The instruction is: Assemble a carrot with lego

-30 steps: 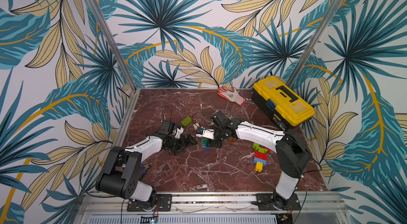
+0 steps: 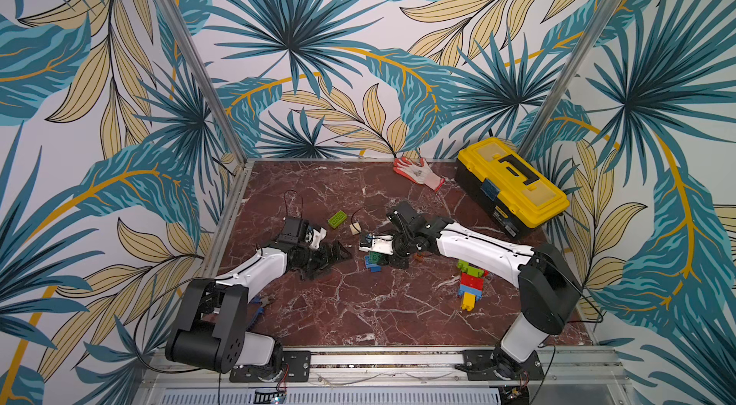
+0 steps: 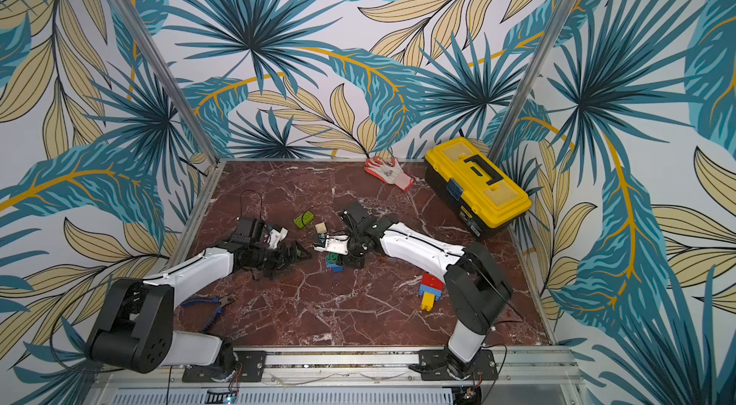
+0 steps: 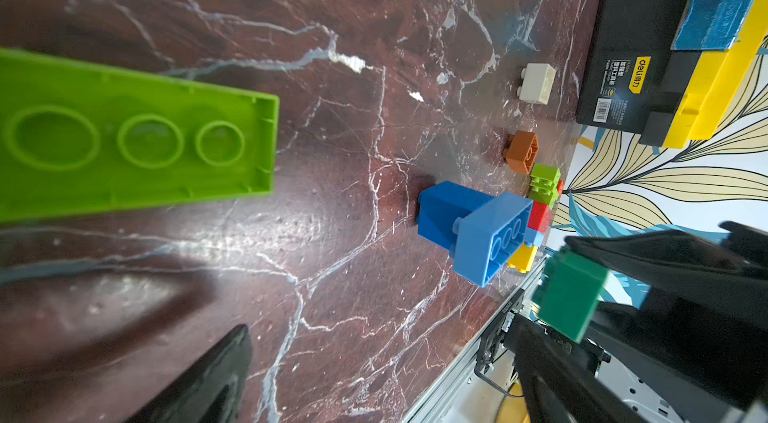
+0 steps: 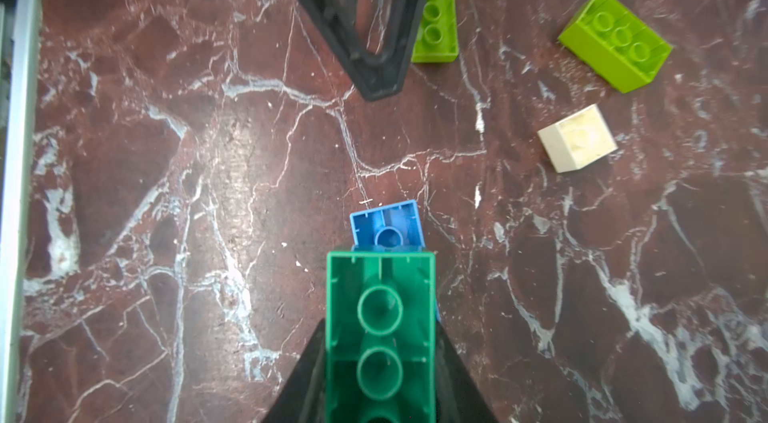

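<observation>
A green brick (image 5: 380,279) is held with its hollow underside showing, my right gripper shut on it. Beneath it in the top left view are blue bricks (image 2: 372,268); the left wrist view shows two blue pieces touching, one (image 4: 448,211) on the table and a lighter one (image 4: 492,239) against it. My left gripper stands open to the left of the right one, nothing between its fingers. Close to it lies a lime brick (image 4: 136,135), underside up. Another lime brick (image 5: 616,40) and a cream brick (image 5: 577,139) lie farther back.
Stacked yellow, blue, red and lime bricks (image 2: 470,282) lie under the right arm. A brown brick (image 4: 521,151) is near the right gripper. At the back stand a yellow toolbox (image 2: 512,181) and a glove (image 2: 418,172). Pliers (image 3: 212,314) lie front left; the front middle is clear.
My left gripper has shifted slightly left and my right gripper slightly right, leaving a wider gap between them. The green brick is still in the right gripper.
</observation>
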